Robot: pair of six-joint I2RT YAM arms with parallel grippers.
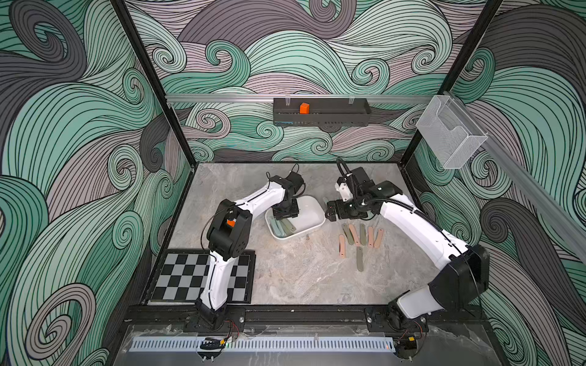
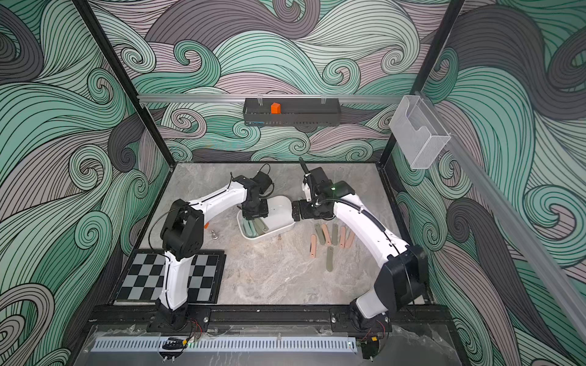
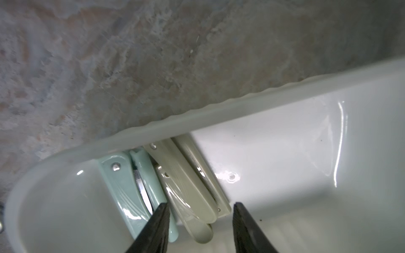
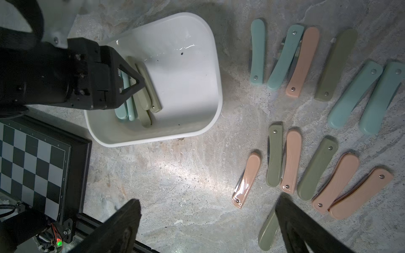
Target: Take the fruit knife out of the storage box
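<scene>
The white storage box holds several folded fruit knives at one end: mint ones (image 3: 120,189) and olive-green ones (image 3: 181,177), side by side in the left wrist view. My left gripper is open over these knives, fingertips apart with nothing held; in the top views its arm covers part of the box. My right gripper is open above the table beside the box's right end, looking down on the box and the loose knives, with nothing between its fingers.
Several mint, pink and olive folded knives (image 4: 275,156) lie on the table right of the box. A chessboard (image 1: 183,274) occupies the front left. The front middle of the table (image 1: 299,274) is clear. A wall shelf (image 1: 329,113) with an orange block hangs at the back.
</scene>
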